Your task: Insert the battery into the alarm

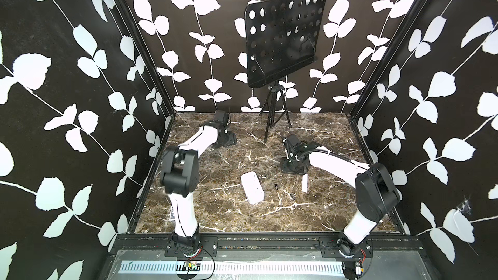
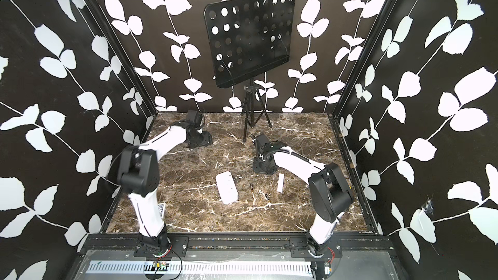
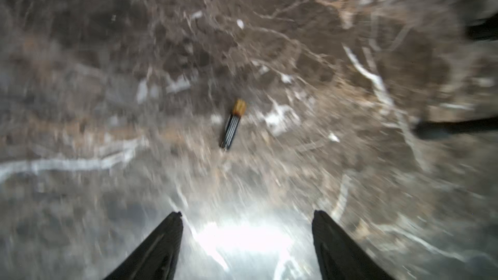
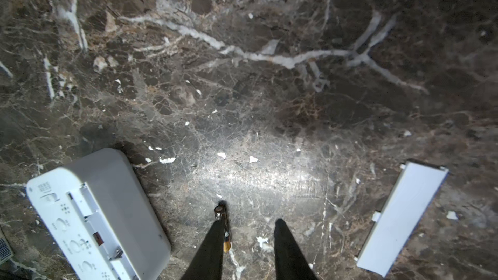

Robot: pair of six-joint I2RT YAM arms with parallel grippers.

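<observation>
The white alarm [image 1: 252,187] lies on the marble table, its battery compartment uncovered in the right wrist view [image 4: 98,217]. A battery [image 4: 222,223] lies beside it, under the right gripper, whose fingers are apart with nothing visible held between them. The white cover [image 4: 399,212] lies to the right. In the left wrist view, another battery [image 3: 232,124] lies on the table, ahead of my left gripper, which is open and empty, toward the back left.
A black music stand [image 1: 285,36] stands at the back centre. Patterned walls enclose the table. A printed card [image 2: 161,210] lies at the front left. The back right of the table is clear.
</observation>
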